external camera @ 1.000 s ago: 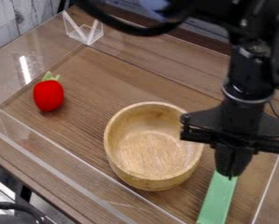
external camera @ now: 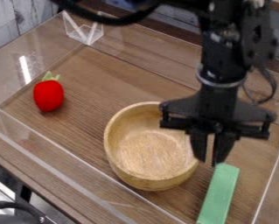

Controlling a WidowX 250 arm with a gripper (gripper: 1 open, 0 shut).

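Observation:
My black gripper [external camera: 214, 131] hangs over the right side of a wooden bowl [external camera: 148, 157] and the upper end of a green block [external camera: 218, 197]. Whether it is open or shut I cannot tell from this angle. The bowl's inside shows nothing in it. A red strawberry-like object [external camera: 49, 94] lies on the wooden table [external camera: 118, 61] at the left.
A clear plastic piece stands at the back left. Dark cables or arm parts show at the lower left corner. The middle back of the table is clear.
My gripper has risen and moved a little to the left, uncovering more of the table at the right. The bowl, green block and red object look unmoved.

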